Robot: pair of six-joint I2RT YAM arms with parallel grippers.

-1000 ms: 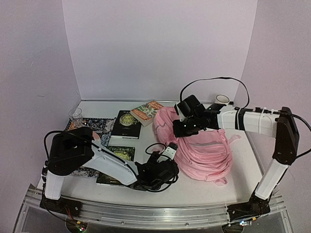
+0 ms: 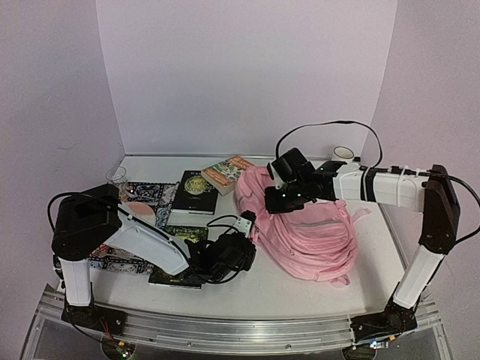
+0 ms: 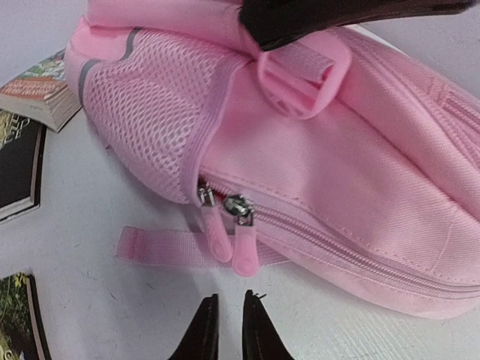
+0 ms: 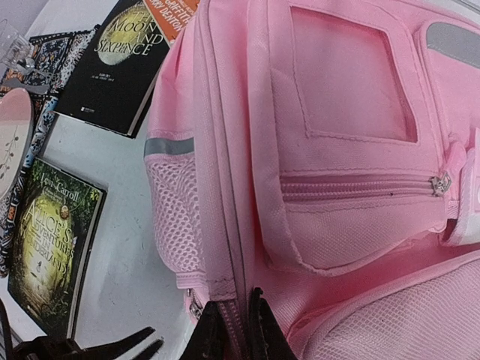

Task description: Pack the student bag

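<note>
The pink student bag [image 2: 315,240] lies on the right half of the table, its opening showing in the right wrist view. Over its upper left part, my right gripper is shut on a folded pink edge of the bag. My left gripper holds its fingers slightly apart, with only white table between them, just in front of the zipper pulls [image 3: 244,251]. Left of the bag lie the black Moon and Sixpence book [image 2: 196,193], an orange-covered book [image 2: 226,174] and the green Alice's Adventures book [image 4: 56,240], partly under my left arm from above.
A patterned cloth [image 2: 159,196] covers the table's left side, with a clear glass [image 2: 117,176] and a round pinkish item [image 2: 140,213] on it. At the back right stands a white mug [image 2: 343,154]. Bare table lies in front of the bag.
My left gripper has moved left and slightly toward the back, away from the bag's front. The round pinkish item shows more now. My right arm and the bag look nearly still.
</note>
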